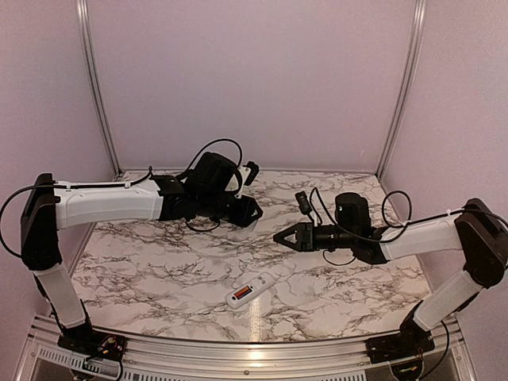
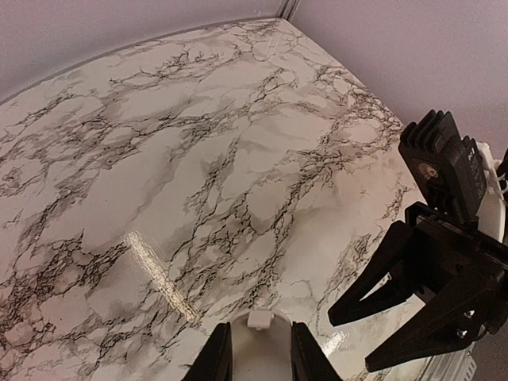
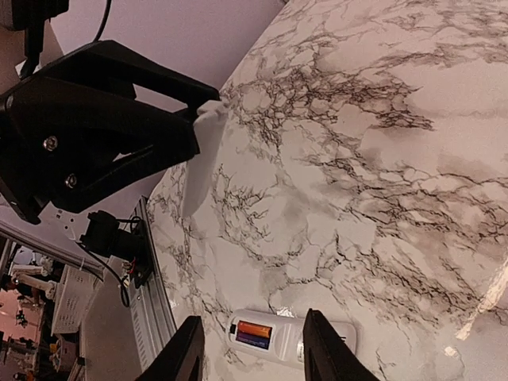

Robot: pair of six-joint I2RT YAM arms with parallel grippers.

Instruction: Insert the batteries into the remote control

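Note:
The white remote (image 1: 250, 289) lies on the marble table with its battery compartment uncovered, showing an orange and a dark battery (image 3: 254, 330). Raised above and behind it, my left gripper (image 1: 251, 216) is shut on a white battery cover, also seen in the right wrist view as a pale piece (image 3: 202, 163) at its fingertips. My right gripper (image 1: 282, 238) hovers above the table just right of the remote's line, lower than the left one, with its fingers (image 3: 321, 349) apart and nothing seen between them.
The marble table (image 1: 151, 278) is otherwise clear. Pale walls surround it at the back and sides, and a metal rail (image 1: 198, 341) runs along the front edge.

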